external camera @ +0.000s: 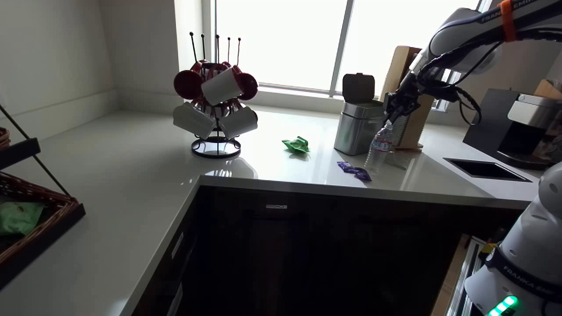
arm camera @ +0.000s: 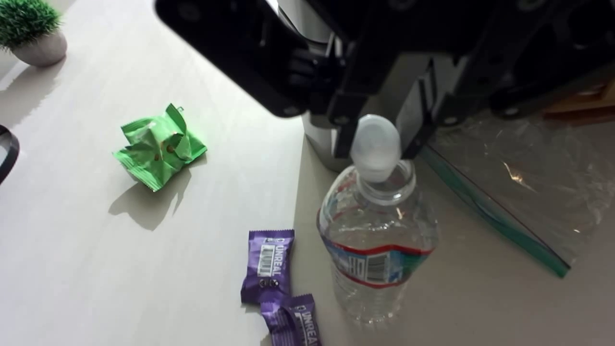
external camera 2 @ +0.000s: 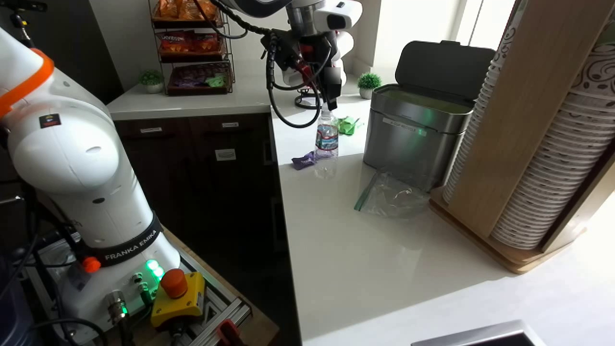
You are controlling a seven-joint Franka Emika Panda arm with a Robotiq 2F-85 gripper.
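Observation:
A clear plastic water bottle (arm camera: 375, 256) with a red and blue label stands upright on the counter. Its white cap (arm camera: 375, 144) lies between the fingertips of my gripper, which is shut on it from above. The cap looks tilted against the bottle's neck; whether it still touches the neck I cannot tell. In the second exterior view, the gripper (external camera 2: 330, 98) reaches down onto the top of the bottle (external camera 2: 326, 141). From the first exterior view, the bottle (external camera: 379, 150) appears near the counter's front edge, below the gripper (external camera: 388, 118).
Purple wrappers (arm camera: 268, 265) lie close beside the bottle, a green wrapper (arm camera: 158, 147) farther off. A clear zip bag (external camera 2: 395, 196) rests by the metal bin (external camera 2: 403, 138), whose lid is up. A cup holder (external camera 2: 519, 132) stands behind. Open counter lies around the green wrapper.

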